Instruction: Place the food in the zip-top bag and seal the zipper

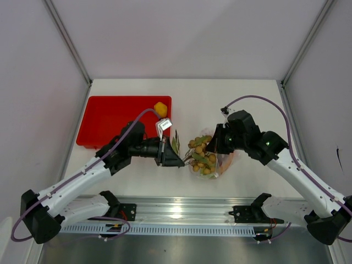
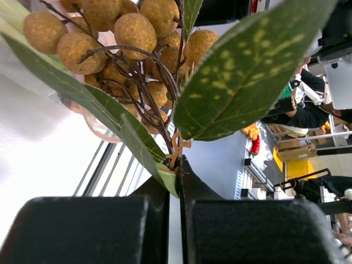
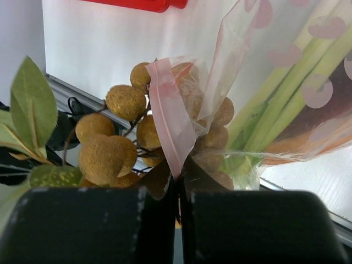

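Note:
A bunch of brown longan fruit (image 1: 202,156) with green leaves lies at the mouth of the clear zip bag (image 1: 226,161). My left gripper is shut on the stems of the bunch, with a large leaf (image 2: 247,71) spreading in front of its fingers. Pinched in my right gripper is the bag's pink zipper edge (image 3: 171,115). Some longans (image 3: 146,132) show on one side of that edge, others behind the clear film. Pale green stalks (image 3: 275,110) and something orange-brown are inside the bag.
At the back left stands a red bin (image 1: 118,118) with a yellow item (image 1: 160,109) at its right end. White table (image 1: 187,99) is bare behind the bag and to its right.

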